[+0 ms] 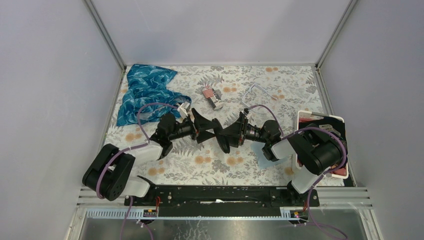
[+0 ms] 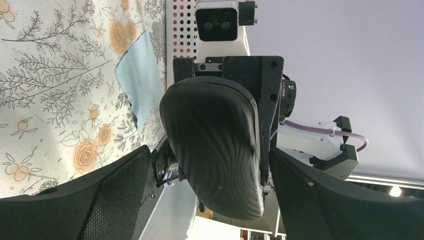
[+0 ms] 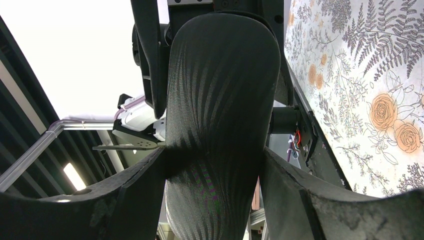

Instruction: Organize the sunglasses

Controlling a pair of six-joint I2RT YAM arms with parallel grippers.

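Note:
A dark, rounded glasses case (image 1: 221,136) hangs above the middle of the table, with my right gripper (image 1: 231,133) shut on its right side. In the right wrist view the case (image 3: 220,90) stands between both fingers. My left gripper (image 1: 210,131) is open at the case's left side. The left wrist view shows the case (image 2: 210,125) ahead, between the spread left fingers, with gaps on both sides. A pair of clear-framed glasses (image 1: 254,85) lies at the back right. Light blue cloth (image 1: 265,161) is partly hidden under my right arm.
A crumpled blue plastic bag (image 1: 145,92) covers the back left. A small striped packet (image 1: 212,97) lies at the back middle. The white basket (image 1: 300,116) at the right holds dark and red items. The table's front middle is clear.

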